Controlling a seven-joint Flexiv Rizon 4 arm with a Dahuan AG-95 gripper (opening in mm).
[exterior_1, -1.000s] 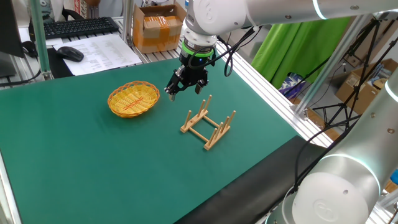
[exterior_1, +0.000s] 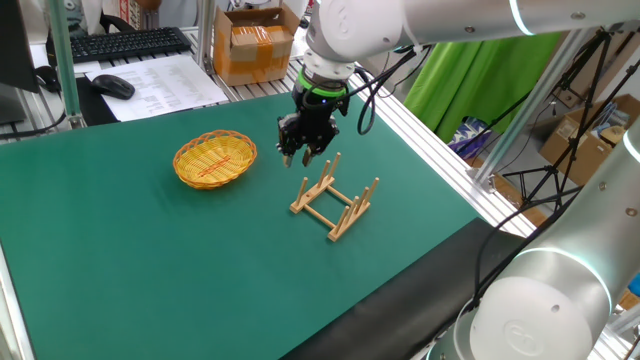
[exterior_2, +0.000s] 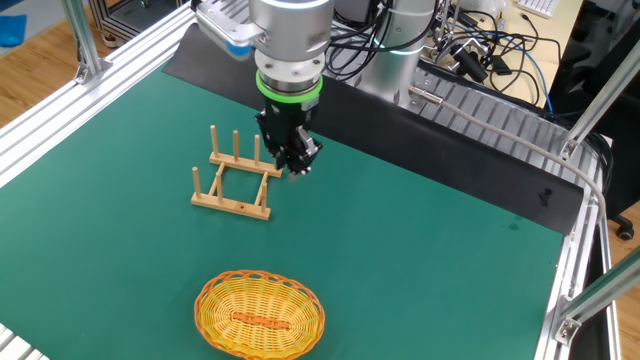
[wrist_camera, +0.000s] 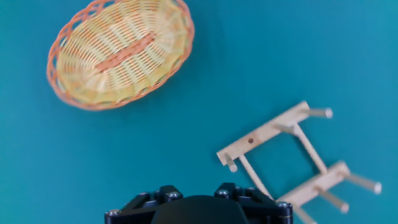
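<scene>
My gripper (exterior_1: 297, 159) hangs above the green table, just behind the wooden rack, with its fingers pointing down. A gap shows between the fingertips, and nothing is between them. The pale wooden rack (exterior_2: 231, 206) stands on the table with several upright pegs on two bars; it is empty. To the gripper's left in exterior view 1 lies an oval yellow wicker basket (exterior_1: 214, 160) with an orange rim, also empty. In the wrist view the basket (wrist_camera: 122, 53) is at the upper left and the rack (wrist_camera: 267, 133) at the lower right, apart from each other.
Most of the green table (exterior_1: 120, 260) is bare. A black strip (exterior_2: 440, 170) runs along the robot's side. Papers (exterior_1: 160, 88), a mouse (exterior_1: 113, 87), a keyboard (exterior_1: 130, 43) and a cardboard box (exterior_1: 250, 48) lie beyond the far edge.
In exterior view 1 the gripper has shifted slightly right and down, and the gap between its fingertips looks narrower. Rack and basket have stayed put.
</scene>
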